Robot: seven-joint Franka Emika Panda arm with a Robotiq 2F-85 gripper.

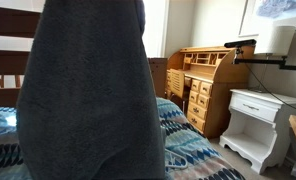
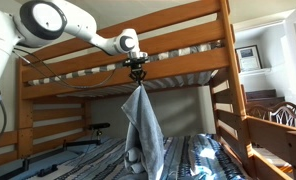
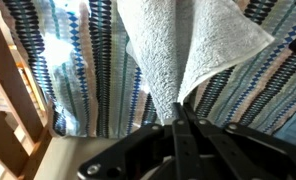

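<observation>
A grey-blue towel (image 2: 144, 135) hangs from my gripper (image 2: 138, 78) above the bed, pinched at its top corner. My gripper is shut on the cloth, and the towel (image 3: 193, 45) spreads out beyond the fingertips in the wrist view. In exterior view 1 the towel (image 1: 93, 95) fills much of the left half close to the camera, its top running out of frame and the gripper out of sight. Whether its lower end touches the bed cannot be told.
A patterned blue blanket (image 1: 188, 150) covers the lower bunk. The wooden upper-bunk rail (image 2: 178, 40) runs behind the arm, with a ladder post (image 2: 230, 80) to the right. A wooden desk (image 1: 203, 85) and white nightstand (image 1: 258, 115) stand beyond the bed.
</observation>
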